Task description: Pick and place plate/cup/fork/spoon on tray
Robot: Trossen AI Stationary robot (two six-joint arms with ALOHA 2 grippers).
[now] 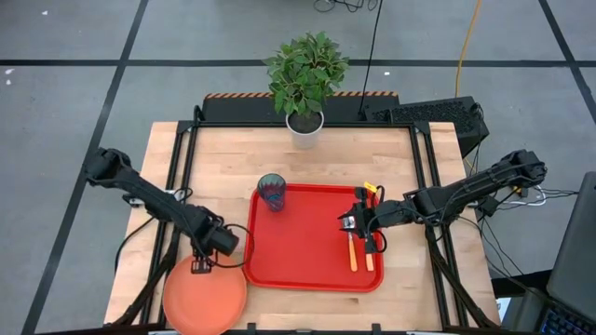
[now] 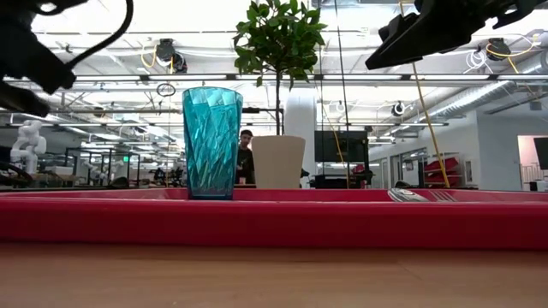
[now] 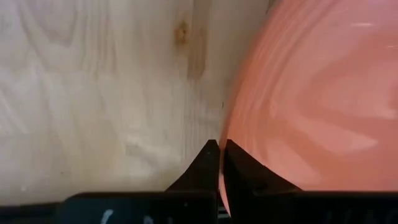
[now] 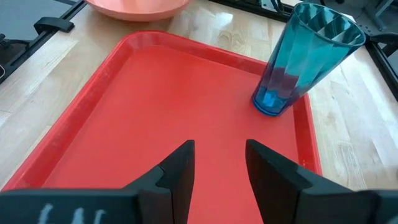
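Observation:
The orange plate (image 1: 205, 300) is at the front left of the table, beside the red tray (image 1: 312, 244). My left gripper is shut on the plate's rim, one finger on either side of it. On the tray's back left corner the blue cup (image 1: 271, 190) stands upright. Two utensils with orange handles, one of them a fork (image 2: 442, 196), lie along the tray's right side, their heads partly covered in the high view by the right arm. My right gripper hangs open over the tray, nothing between its fingers.
At the back of the table stands a potted plant (image 1: 305, 84). Black frame bars (image 1: 177, 186) run along the left and right sides of the table. The middle of the tray is bare.

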